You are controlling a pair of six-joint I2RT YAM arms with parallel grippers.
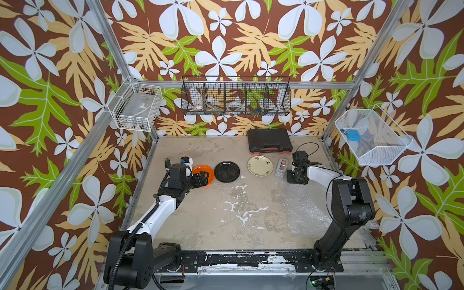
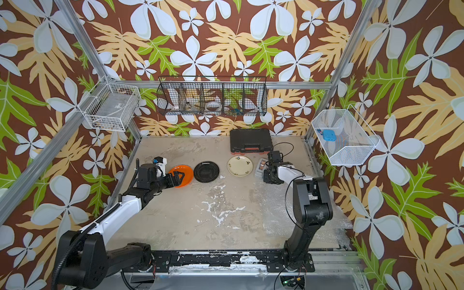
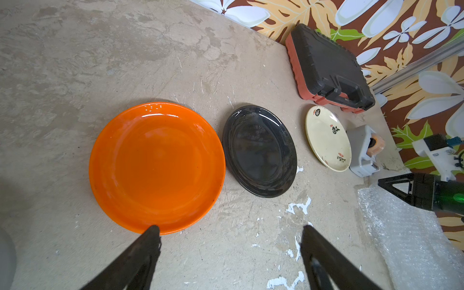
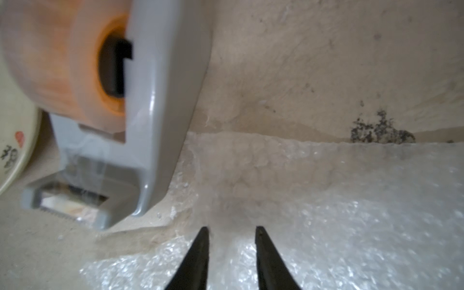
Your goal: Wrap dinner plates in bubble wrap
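The orange plate [image 3: 157,166] lies flat at the left of the table, with the black plate [image 3: 261,152] beside it and the cream patterned plate [image 1: 260,165] further right. My left gripper stands open over the near right side of the orange plate, nothing between its fingers. Clear bubble wrap [image 1: 309,207] is spread over the table's right part. Above its far left corner hovers my right gripper, part open with a narrow gap; only wrap shows below its fingers. The grey tape dispenser [image 4: 164,96] stands right beside the wrap's corner.
A black and red case [image 1: 269,141] sits behind the cream plate. Wire baskets hang on the walls, including a white one [image 1: 374,137] at right. The table's front middle [image 1: 207,217] is bare apart from white worn patches.
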